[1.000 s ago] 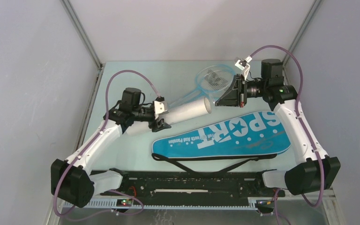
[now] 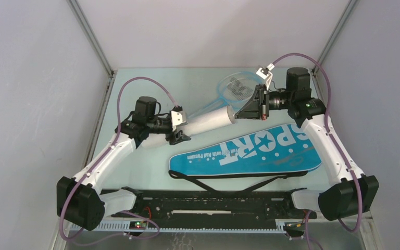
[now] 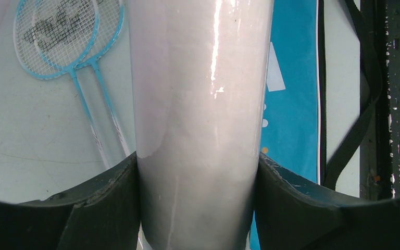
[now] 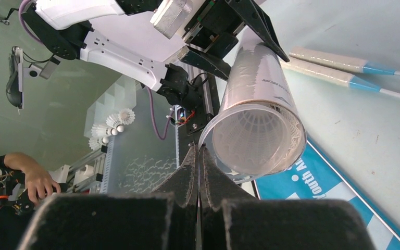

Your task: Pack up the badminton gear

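Note:
A white shuttlecock tube (image 2: 208, 121) is raised over the table, with my left gripper (image 2: 178, 136) shut on it; in the left wrist view the tube (image 3: 198, 104) fills the middle. My right gripper is shut, its tips at the rim of the tube's open end (image 4: 250, 135), which shows a clear plastic edge; whether anything thin is between them I cannot tell. Two light-blue rackets (image 3: 57, 36) lie behind the tube. The blue SPORT bag (image 2: 245, 153) lies flat along the table's front with its black strap (image 2: 213, 187) hanging toward the edge.
The pale tabletop (image 2: 114, 156) is clear at the left and back left. A black rail (image 2: 213, 208) runs along the front edge. In the right wrist view, loose shuttlecocks (image 4: 112, 125) sit beside a clear bin off the table, and a person's hand (image 4: 36, 182) shows at lower left.
My right gripper has moved slightly left and down to the tube's end. The left arm and tube have hardly moved.

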